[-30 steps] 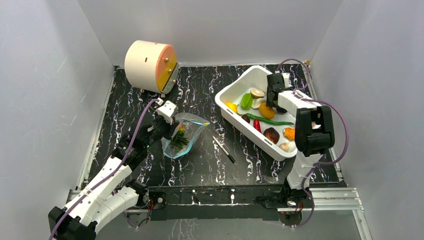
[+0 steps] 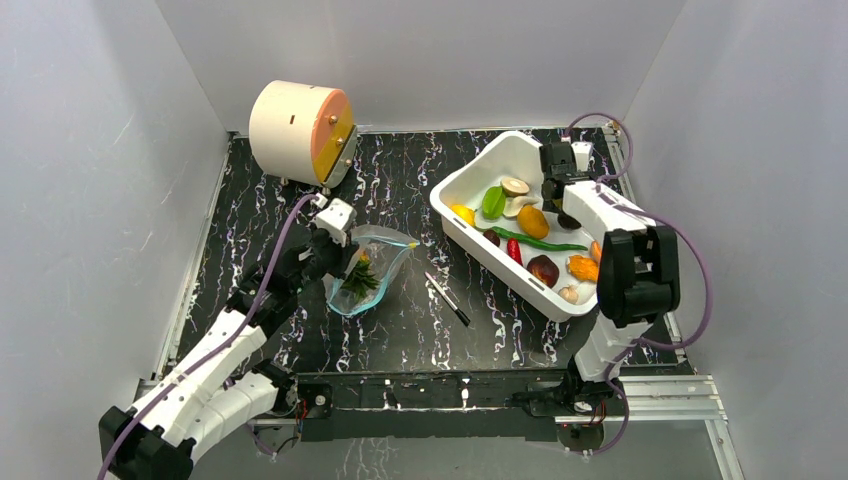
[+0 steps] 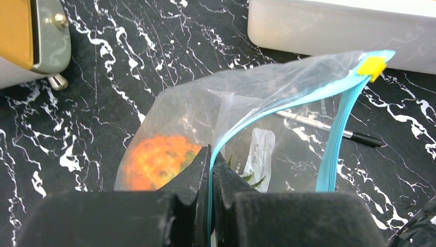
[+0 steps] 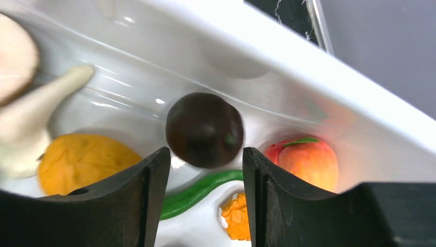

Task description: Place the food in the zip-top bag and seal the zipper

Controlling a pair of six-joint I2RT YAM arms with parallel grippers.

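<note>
A clear zip top bag with a blue zipper and a yellow slider lies open on the dark table. Inside it is an orange food item with green leaves. My left gripper is shut on the bag's blue-edged rim, which runs between its fingers. Over the white bin, my right gripper is part open, with nothing between its fingertips. Just beyond them, a dark round food item rests in the bin, apart from both fingers.
The bin also holds an orange-yellow food, a green pepper, a peach-like fruit and several others. Its high wall stands close to the right gripper. A marker lies between bag and bin. A drum-shaped cabinet stands at back left.
My right arm has shifted slightly to the right over the bin, and more of the orange food near the bin's right side shows. The left arm and bag look almost unmoved.
</note>
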